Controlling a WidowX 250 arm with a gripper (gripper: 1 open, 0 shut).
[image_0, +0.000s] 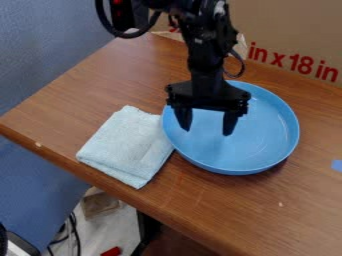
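Note:
My black gripper (207, 122) hangs over a light blue plate (257, 147) on the wooden table, its two fingers apart and pointing down, with nothing visible between them. To the left of the plate lies a folded pale cloth (123, 147), near the table's front-left edge.
The wooden table (95, 85) is clear behind the cloth and to the right of the plate, apart from a small blue patch (335, 165) at the right. A cardboard box (298, 48) stands along the back. The floor with cables shows below the left edge.

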